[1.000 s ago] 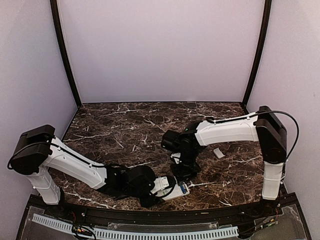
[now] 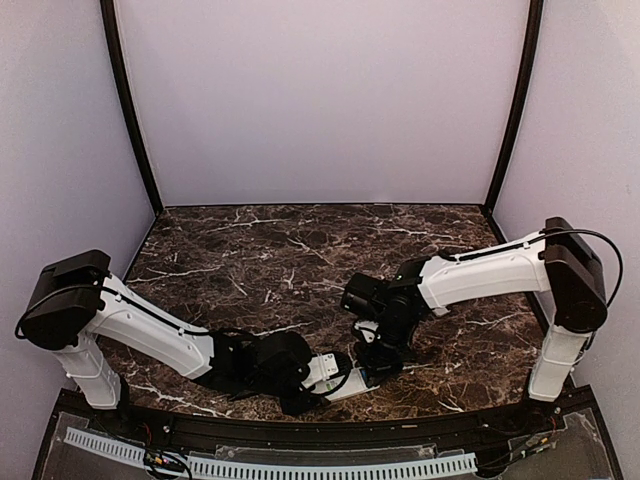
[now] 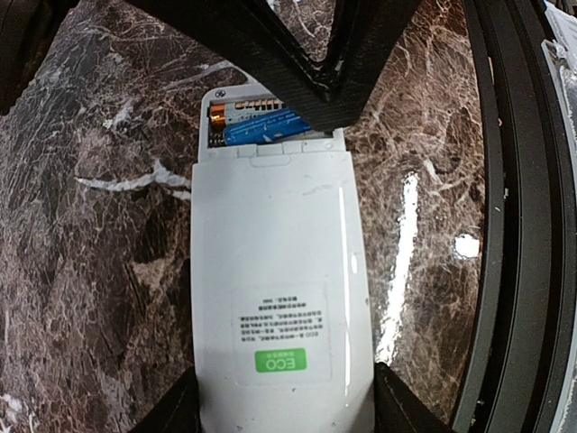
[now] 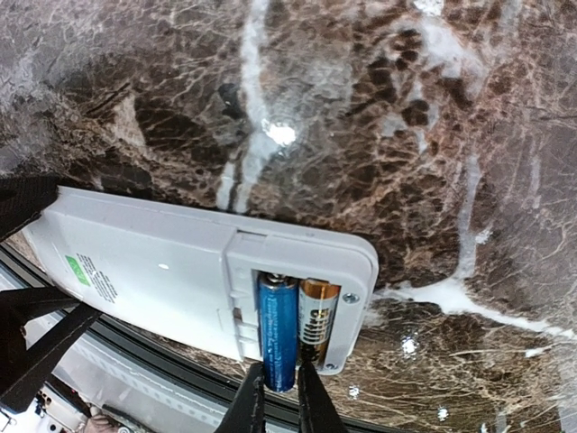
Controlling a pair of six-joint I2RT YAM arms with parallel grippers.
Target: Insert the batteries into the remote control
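The white remote (image 3: 279, 234) lies back up with its battery compartment open at one end. A blue battery (image 4: 278, 325) and an orange-tipped battery (image 4: 318, 320) sit in the compartment; the blue one looks raised at one end. My left gripper grips the remote's far end from both sides. My right gripper has its fingertips at the blue battery's end; whether they hold it is unclear.
The table's front edge and black rail (image 3: 496, 271) run close beside the remote. The back of the marble table (image 2: 250, 240) is clear.
My right arm has moved right and toward the front, over the remote's compartment, hiding more of it in the top view. The left arm looks unchanged.
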